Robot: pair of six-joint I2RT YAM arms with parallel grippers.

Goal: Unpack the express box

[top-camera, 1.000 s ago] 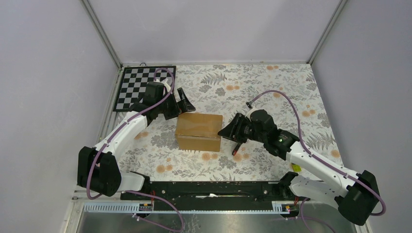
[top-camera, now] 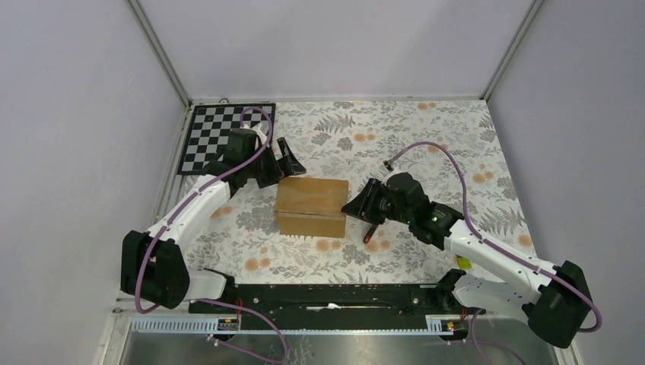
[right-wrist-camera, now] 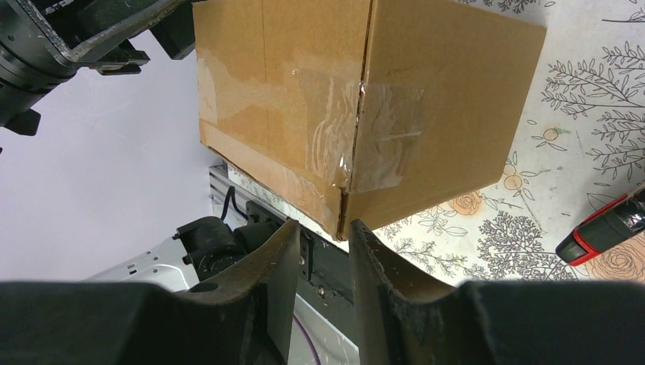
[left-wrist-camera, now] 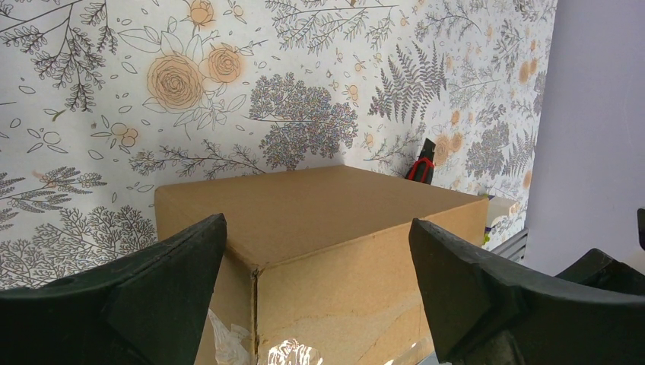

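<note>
The brown cardboard box [top-camera: 312,195] sits closed on the patterned cloth between both arms. Clear tape [right-wrist-camera: 389,137] covers part of its seam in the right wrist view. My left gripper [top-camera: 291,158] stands open at the box's back left corner; in the left wrist view its widely spread fingers [left-wrist-camera: 487,293] frame the box [left-wrist-camera: 327,205]. At the box's right end is my right gripper [top-camera: 352,211]. Its fingers [right-wrist-camera: 373,277] are a small gap apart, their tips in front of the box's lower corner in the right wrist view. Whether they touch the cardboard cannot be told.
A black and red cutter [top-camera: 370,233] lies on the cloth just right of the box. The checkered board [top-camera: 205,141] is at the back left, partly behind the left arm. Open cloth [top-camera: 433,125] stretches across the back right. Something yellow [top-camera: 463,262] lies near the right arm's base.
The right arm has shifted very slightly, and its fingers look a little closer together than a second ago. The box and left arm stay where they were.
</note>
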